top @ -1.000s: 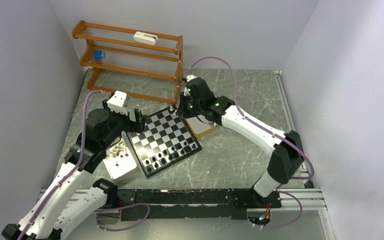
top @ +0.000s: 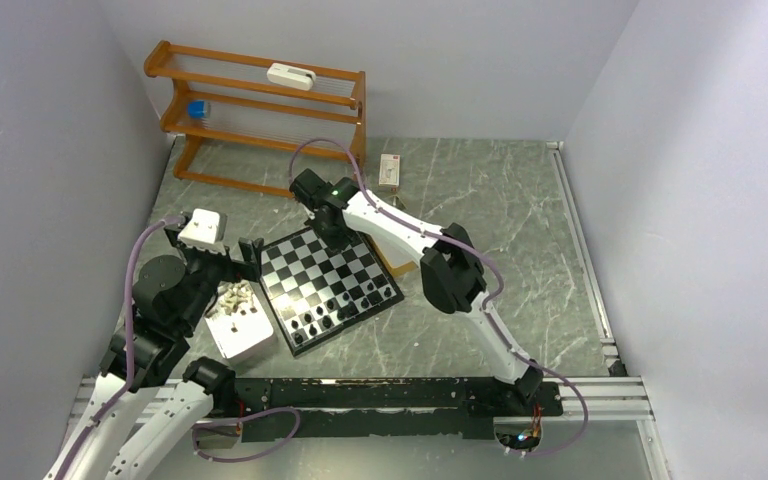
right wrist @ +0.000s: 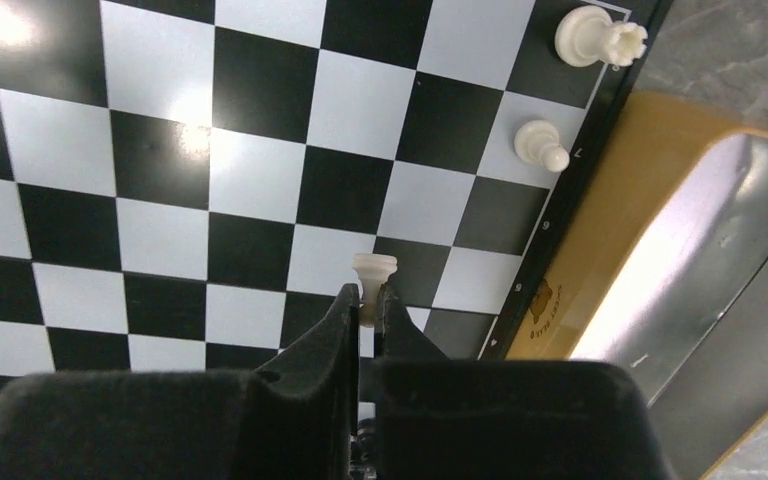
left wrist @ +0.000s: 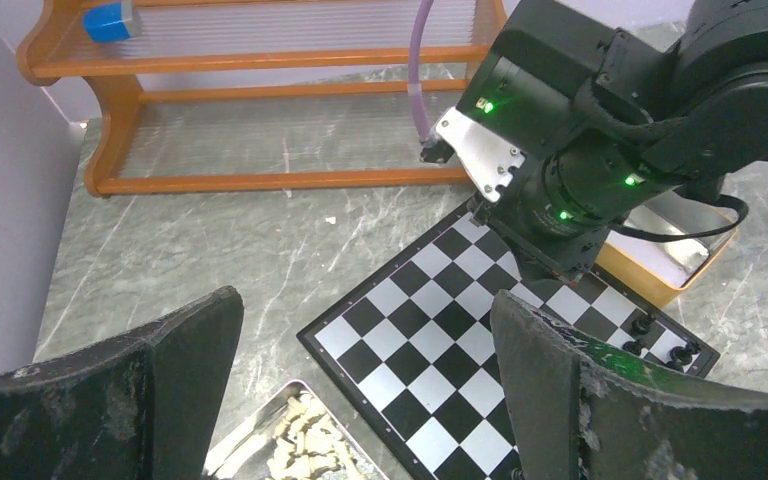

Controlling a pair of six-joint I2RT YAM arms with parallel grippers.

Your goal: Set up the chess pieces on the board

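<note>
The chessboard (top: 317, 290) carries black pieces along its near side. In the right wrist view a white rook (right wrist: 590, 38) and a white pawn (right wrist: 538, 145) stand at one edge. My right gripper is closed around a white piece (right wrist: 375, 264) over the board, its identity unclear. My left gripper is open and empty, left of the board near a tray of white pieces (left wrist: 315, 445).
A tan box (right wrist: 620, 250) lies beside the board's edge. A wooden shelf (top: 260, 150) stands at the back. The mat's right side is clear.
My right arm has swung left from the tan box to above the board's far part. My left arm has drawn back leftward from over the board's edge.
</note>
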